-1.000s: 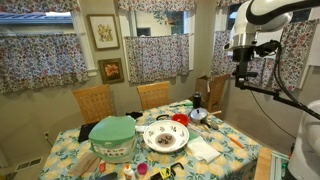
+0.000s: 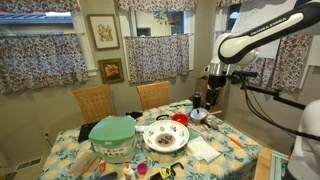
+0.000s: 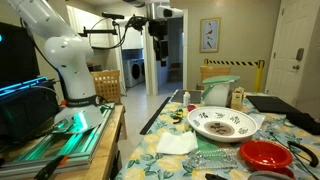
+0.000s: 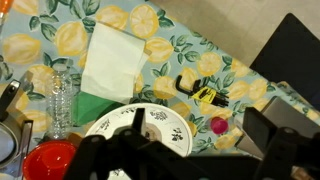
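My gripper [image 2: 213, 92] hangs in the air above the table's right side, clear of every object. In the wrist view the gripper has its dark fingers wide apart; it is open and holds nothing. Below it lies a large white dish [image 4: 100, 128] with a patterned rim, partly hidden by one finger. A dark pattern is printed in the middle of the empty dish. Farther right are a black-and-yellow tool [image 4: 208, 95] and a pink cup [image 4: 219, 125]. A white cloth [image 4: 112, 62] lies flat, with a green piece [image 4: 92, 108] beside it.
A red bowl [image 3: 265, 155] and a metal pot [image 2: 198, 114] stand near the dish. The green-and-white basket [image 2: 114, 140] takes up the table's left part. A clear plastic item [image 4: 60, 103] lies by the cloth. Chairs [image 2: 95, 102] stand behind the table.
In exterior view 1 my arm has swung left and the gripper sits somewhat lower, nearer the table. The objects on the table have not moved.
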